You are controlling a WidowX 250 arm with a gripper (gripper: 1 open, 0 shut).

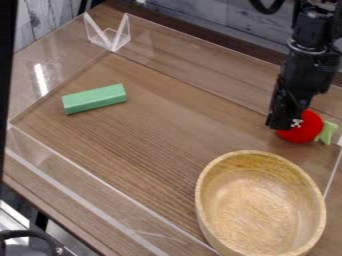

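Observation:
My black gripper [283, 114] reaches down at the right of the table, its fingertips at the upper left side of a round red object [306, 129] with a pale green part [327, 133] at its right. The gripper looks shut; whether anything is between its fingertips is hard to tell.
A wooden bowl [258, 174] sits at the lower right, just below the red object. A green block [94, 97] lies at the left, and a clear angular holder [110, 31] stands at the back left. The middle of the table [160, 130] is clear.

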